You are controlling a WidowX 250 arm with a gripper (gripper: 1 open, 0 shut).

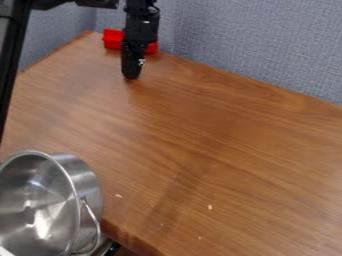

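My black gripper [132, 66] hangs shut near the back left of the wooden table, its tips low over the surface, with nothing visible between its fingers. Just behind it, a red block [114, 39] lies at the table's back edge against the grey wall, partly hidden by the gripper.
A steel pot [40, 205] lies on its side at the front left corner, by the table's edge. The middle and right of the table [227, 150] are clear apart from a few small specks. Grey padded walls bound the back.
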